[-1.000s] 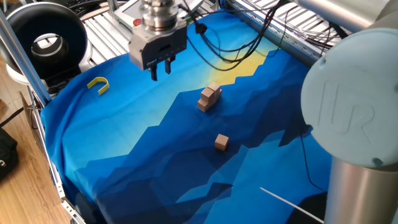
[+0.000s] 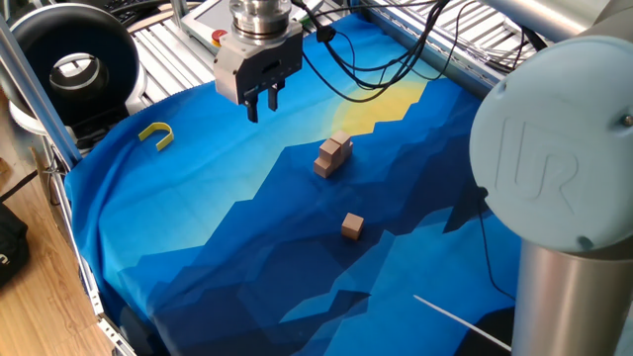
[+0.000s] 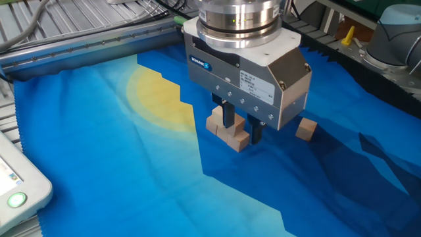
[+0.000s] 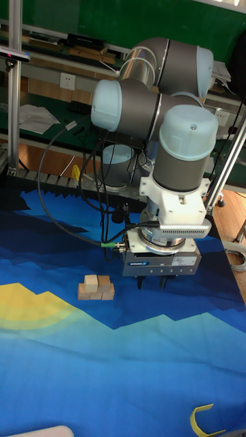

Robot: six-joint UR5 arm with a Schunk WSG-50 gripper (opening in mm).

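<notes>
My gripper (image 2: 263, 114) hangs above the blue cloth with its two fingers apart and nothing between them. A small stack of wooden blocks (image 2: 331, 158) stands on the cloth, to the right of the fingers in exterior view 1. In exterior view 2 the fingers (image 3: 255, 131) partly cover that stack (image 3: 219, 130). Seen in exterior view 3, the stack (image 4: 94, 290) has a lower row with blocks on top, to the left of the gripper (image 4: 153, 284). A single wooden block (image 2: 352, 226) lies apart from the stack; exterior view 3 does not show it.
A yellow curved piece (image 2: 156, 134) lies near the cloth's left edge in exterior view 1. Dark cables (image 2: 381, 87) loop beside the gripper. A tablet-like panel (image 3: 20, 187) stands at the left edge of exterior view 2. Much of the cloth (image 2: 208, 188) is bare.
Over the last second my gripper has shifted slightly right and up in exterior view 1. The blocks have stayed put.
</notes>
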